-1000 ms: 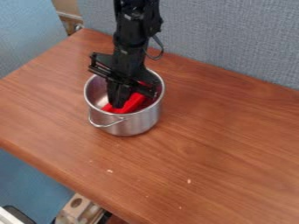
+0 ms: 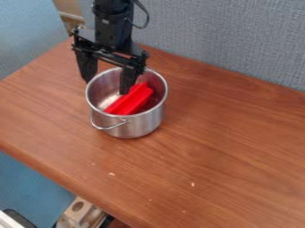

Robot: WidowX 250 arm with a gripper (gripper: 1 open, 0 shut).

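Note:
A metal pot (image 2: 127, 126) with a wire handle stands on the wooden table (image 2: 220, 151). Inside it lies a red elongated object (image 2: 130, 101), tilted diagonally across the bottom. My black gripper (image 2: 111, 66) hangs above the pot's back rim, open, its fingers spread to either side and nothing held between them.
The table is clear to the right and front of the pot. A grey padded wall runs along the back. At the lower left, beyond the table's edge, are a blue surface and some metal hardware (image 2: 80, 212).
My gripper has risen up and to the left, out of the pot to above it. The red object is now more fully visible inside.

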